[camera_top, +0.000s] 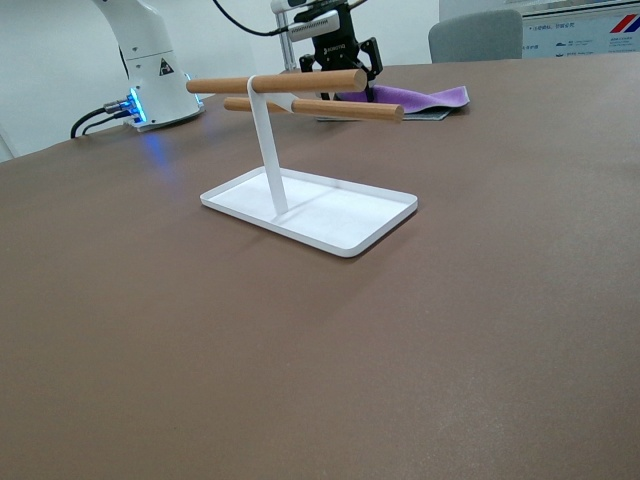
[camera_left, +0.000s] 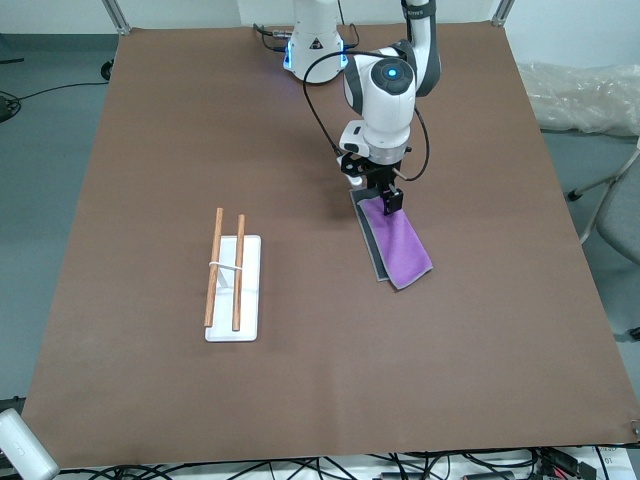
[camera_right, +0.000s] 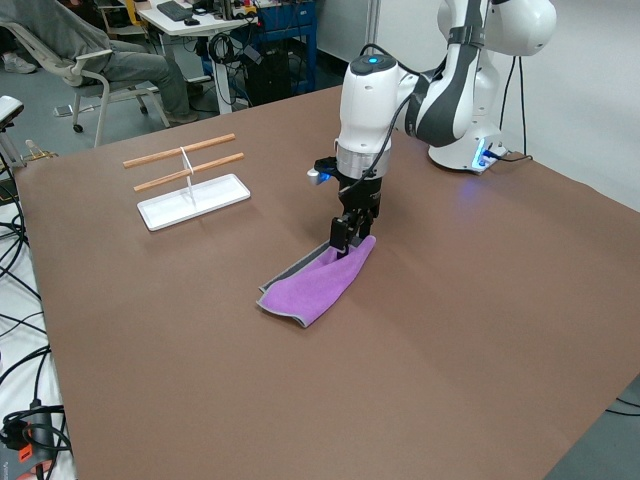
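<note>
A purple cloth (camera_left: 398, 245) with a grey one (camera_left: 366, 222) beneath it lies on the brown table (camera_left: 300, 380). My black gripper (camera_right: 348, 236) is down at the cloths' end nearer the robot base, touching or just over the purple cloth (camera_right: 312, 285); whether its fingers are open or shut is unclear. A wooden-barred rack (camera_left: 239, 272) on a white tray (camera_top: 345, 215) stands apart from the cloths, on the left in the left view.
The robot base (camera_left: 314, 55) stands at the back edge with cables. Much of the table around the cloths and rack is clear. Cables and equipment run along the front edge.
</note>
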